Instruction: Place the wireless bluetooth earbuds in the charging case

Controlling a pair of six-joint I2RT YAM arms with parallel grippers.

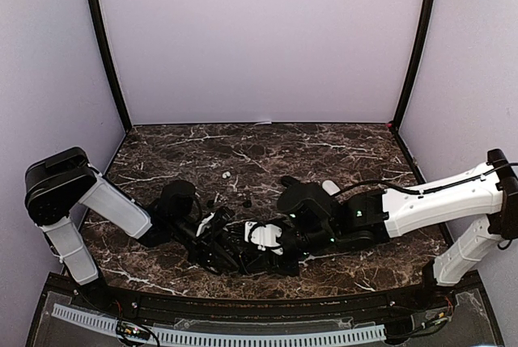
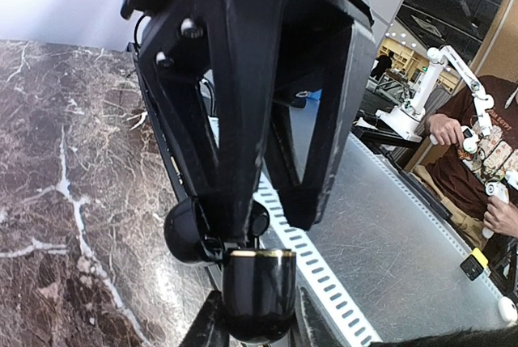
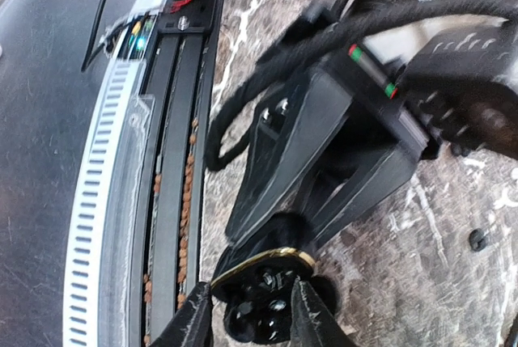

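Observation:
A black charging case with a gold rim (image 2: pixel 257 298) (image 3: pixel 251 270) is held by my left gripper (image 1: pixel 243 254), shut on it at the front middle of the table. Inside it, in the right wrist view, dark compartments show, though whether an earbud sits in them I cannot tell. My right gripper is beside the case, part open, its fingertips close to the case's lower part; whether anything is between them is unclear. In the top view the two grippers crowd together and hide the case.
A dark oblong object (image 1: pixel 289 181), a white cylinder (image 1: pixel 330 188), a small white piece (image 1: pixel 227 175) and small dark pieces (image 1: pixel 247 201) lie on the marble table (image 1: pixel 186 145) behind the grippers. The back of the table is clear; a rail runs along the front edge.

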